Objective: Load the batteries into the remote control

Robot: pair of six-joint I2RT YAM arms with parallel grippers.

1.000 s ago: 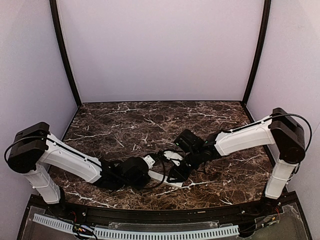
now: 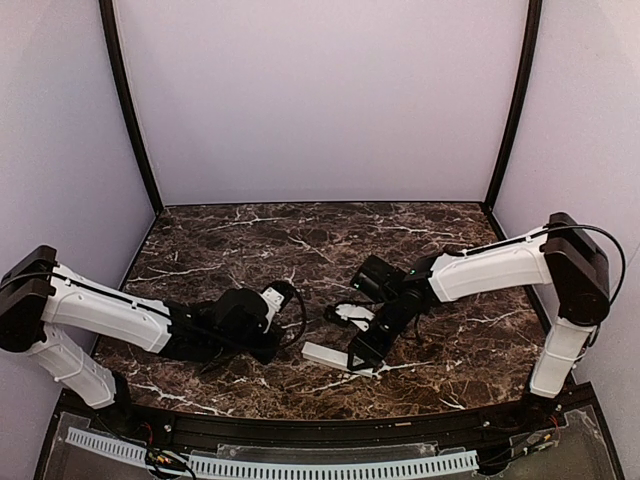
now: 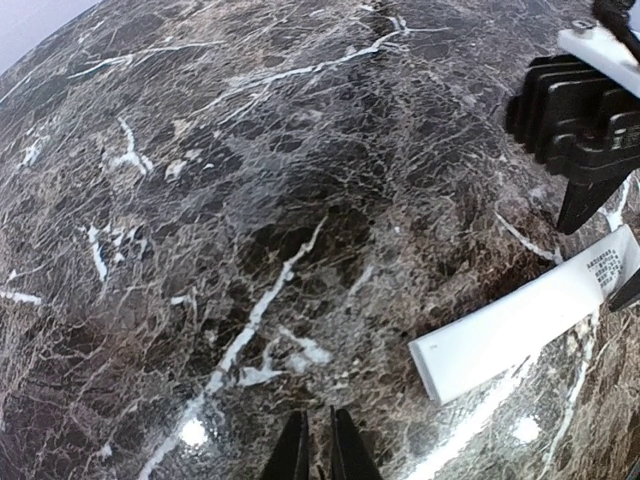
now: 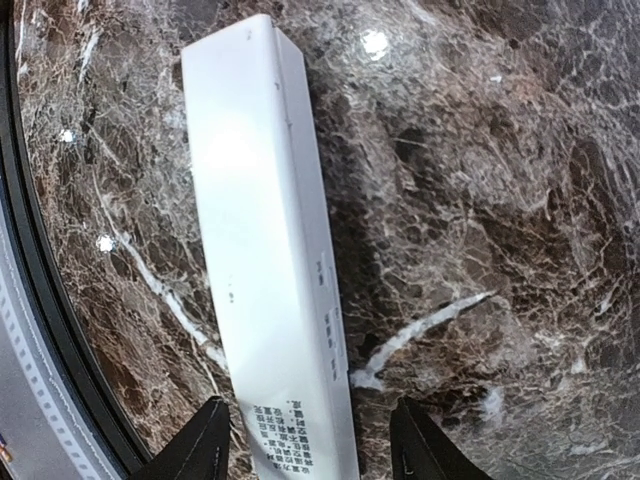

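The white remote [image 2: 327,355] lies on the dark marble table. In the right wrist view its long body [image 4: 260,220] has printed text at the near end, where my right gripper stands open, a finger either side. In the left wrist view the remote [image 3: 500,330] lies to the right, with the right gripper's black body over its far end. My left gripper [image 2: 270,350] is left of the remote, apart from it; in its own view only narrow dark fingertips show at the bottom edge, their opening unclear. I see no batteries.
The marble table [image 2: 300,240] is clear behind both arms. Pale walls enclose it at the back and sides, and a dark front edge [image 2: 300,425] runs close below the remote.
My left gripper has moved up and left, away from the remote, uncovering its left end. My right gripper and the remote's near end have shifted slightly right.
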